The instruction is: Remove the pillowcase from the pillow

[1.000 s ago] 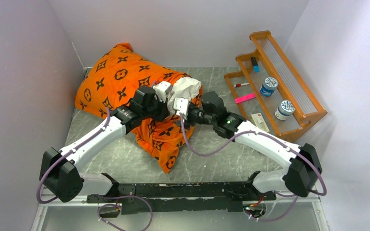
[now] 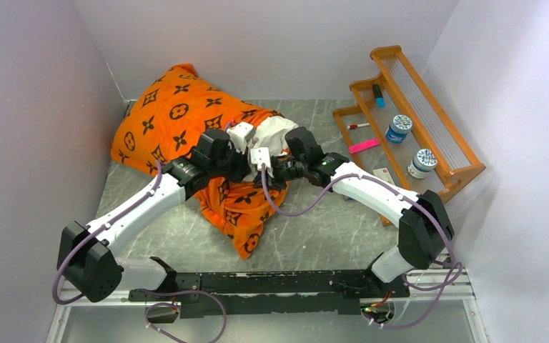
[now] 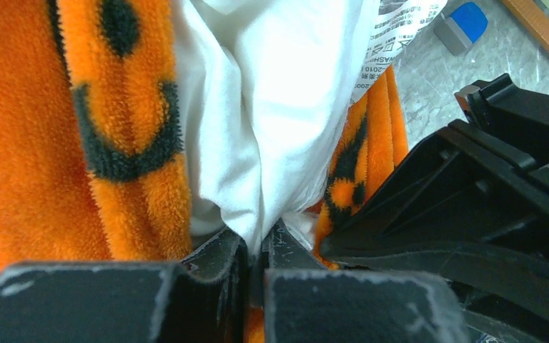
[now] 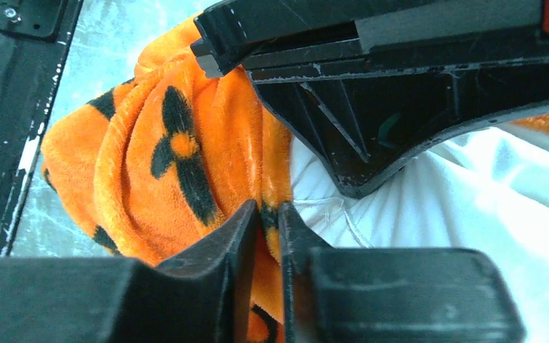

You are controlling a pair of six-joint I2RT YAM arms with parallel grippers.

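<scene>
An orange pillowcase with black motifs [image 2: 179, 111] covers most of the pillow, its loose end bunched toward the table front. The white inner pillow [image 2: 277, 132] bulges from its right-hand opening. In the left wrist view, my left gripper is shut on a gathered pinch of the white pillow fabric [image 3: 286, 93]. My right gripper is close beside it, its fingers narrowly apart with a fold of the orange pillowcase [image 4: 186, 143] between them; whether they press on it cannot be told. White cloth [image 4: 500, 186] lies just right of those fingers.
A wooden rack [image 2: 429, 93] stands at the right, holding two white-lidded jars [image 2: 400, 127] and a dark marker [image 2: 378, 95]. A pink strip [image 2: 363, 146] lies on its lowest shelf. Grey table [image 2: 164, 229] is clear at front left. Both grippers crowd each other.
The right arm has moved left and inward, bringing its gripper closer to the left one at the cloth. The left arm has held still, and the pillow has barely shifted.
</scene>
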